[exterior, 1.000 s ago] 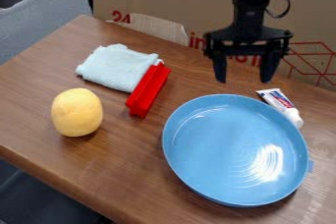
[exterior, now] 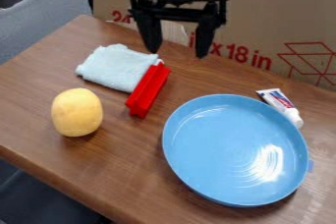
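Observation:
My black gripper (exterior: 179, 33) is open, raised at the top centre of the camera view above the back of the wooden table, with nothing between its two fingers. Below it and to the left, a red bar-shaped object (exterior: 147, 90) lies against a folded light-blue cloth (exterior: 113, 66). A round pale-yellow object (exterior: 77, 112) sits at the left front. A blue plate (exterior: 223, 154) occupies the right front, and a white toothpaste tube (exterior: 281, 107) lies just behind it at the right.
A cardboard box (exterior: 276, 31) stands along the back edge of the table. A grey padded surface (exterior: 33, 31) is beyond the left edge. Bare wood shows at the left and between the red object and the box.
My gripper rose and moved left from over the right back near the toothpaste to the top centre. The objects on the table have not visibly moved.

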